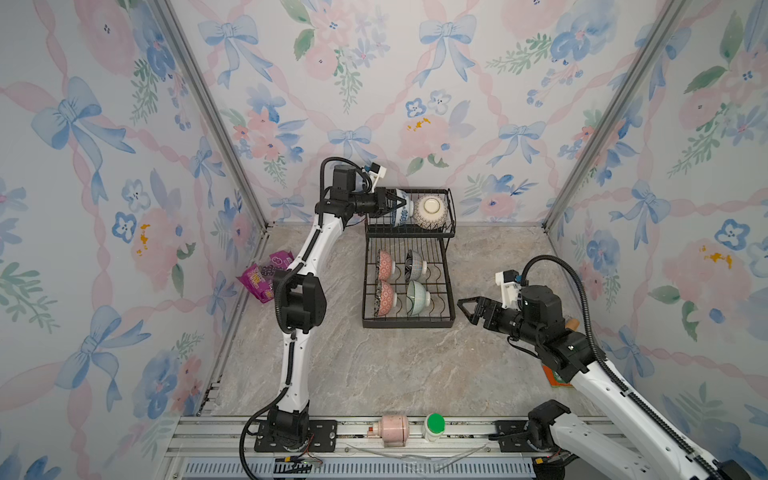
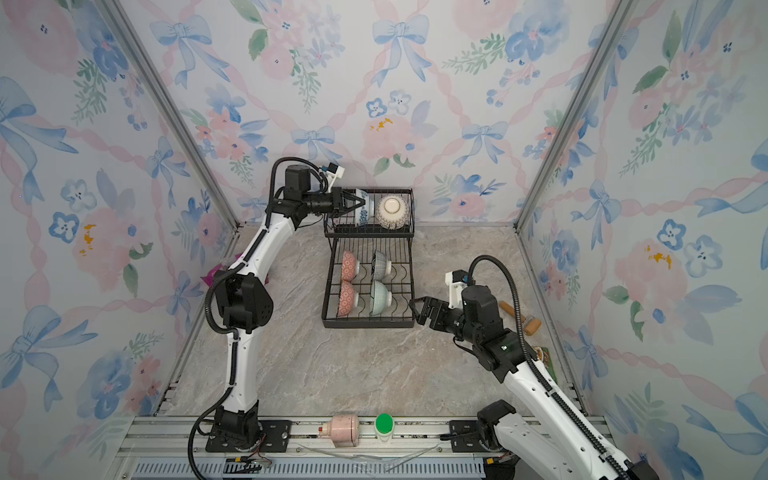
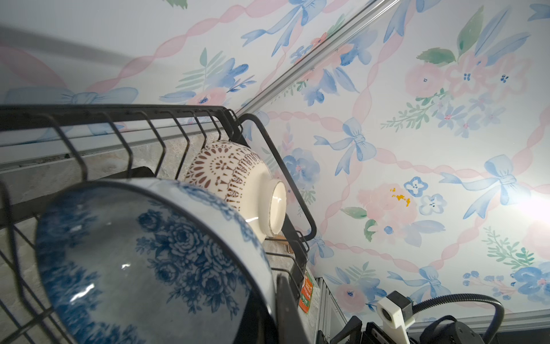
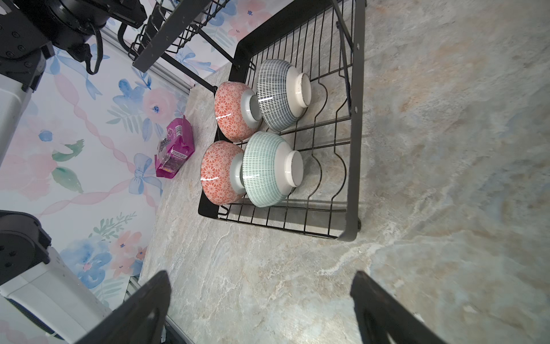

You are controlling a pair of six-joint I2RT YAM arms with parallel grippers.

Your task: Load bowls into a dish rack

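Note:
On the upper tier of the black dish rack [image 1: 409, 323], a blue-and-white bowl [image 3: 189, 246] stands on its side with its opening toward the left wrist camera. My left gripper [image 1: 402, 203] is shut at that bowl's rim, one dark finger [image 3: 291, 315] outside and the other inside. To its right rests a cream bowl with a brown pattern [image 1: 433, 210]. The lower tier bears two red bowls [image 4: 233, 111], a dark-blue checked bowl [image 4: 275, 94] and a pale green bowl [image 4: 262, 169], all on their sides. My right gripper stands open and empty, right of the rack.
A purple packet [image 1: 264, 277] lies by the left wall. A pink object [image 1: 393, 430] and a green-lidded jar [image 1: 434, 425] stand at the front rail. Bare counter [image 1: 400, 364] lies in front of the rack.

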